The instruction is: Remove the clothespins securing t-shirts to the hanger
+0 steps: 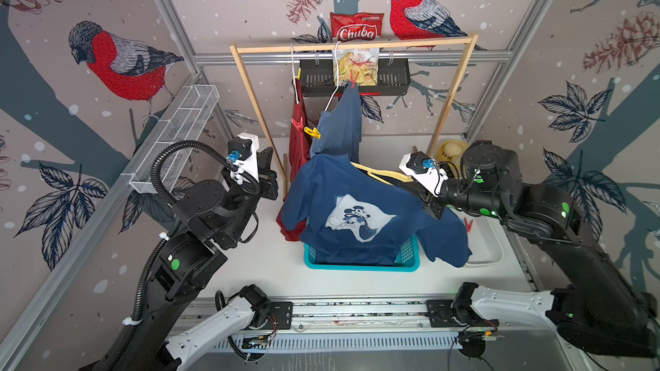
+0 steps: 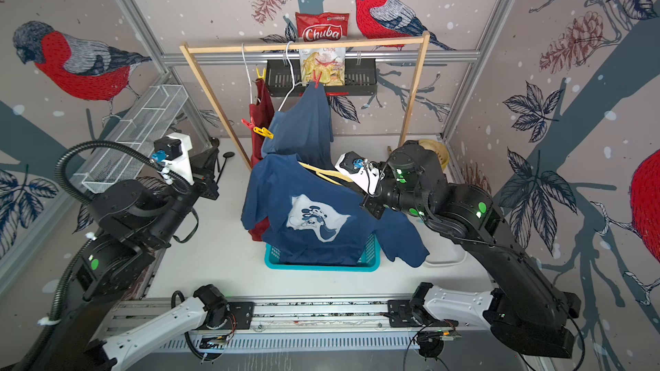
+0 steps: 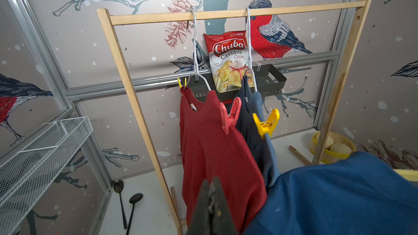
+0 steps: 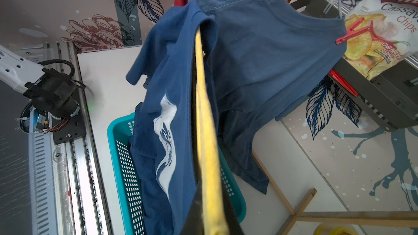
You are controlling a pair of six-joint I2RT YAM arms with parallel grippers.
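A navy t-shirt [image 1: 323, 233] with a white print hangs on a yellow hanger [image 4: 206, 148]. My right gripper is shut on one end of that hanger. To the left of the shirt, my left gripper is shut with nothing between its fingers. On the rack hangs a red shirt [image 3: 209, 148] with a red clothespin [image 3: 230, 115] and a yellow-green clothespin [image 3: 181, 82]. Beside it is a grey-blue shirt [image 4: 265, 56], bearing a yellow clothespin [image 3: 267, 122] and a red clothespin [image 4: 354, 31]. No clothespin shows on the navy shirt.
A wooden rack [image 1: 357, 46] stands at the back. A teal basket [image 1: 361, 268] sits under the navy shirt. On the right lie a white tray [image 1: 489, 254] with a red clothespin [image 1: 468, 224] and a yellow steamer [image 3: 335, 148]. The table's front left is clear.
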